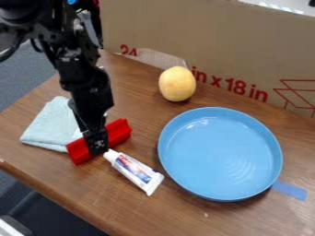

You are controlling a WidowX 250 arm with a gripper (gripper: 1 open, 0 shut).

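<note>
My black gripper (95, 138) reaches down from the upper left over a red block-like object (117, 131), its fingertips low at the middle of it; whether they are open is hard to see. A white toothpaste tube (134, 171) lies just in front of the red object, angled toward the lower right. A light blue folded cloth (47, 130) lies to the left, partly behind the gripper and red object.
A blue plate (219, 154) takes up the right of the wooden table. A yellow potato-like object (178, 84) stands behind, before a cardboard box (244, 51). The table's left edge is near the cloth.
</note>
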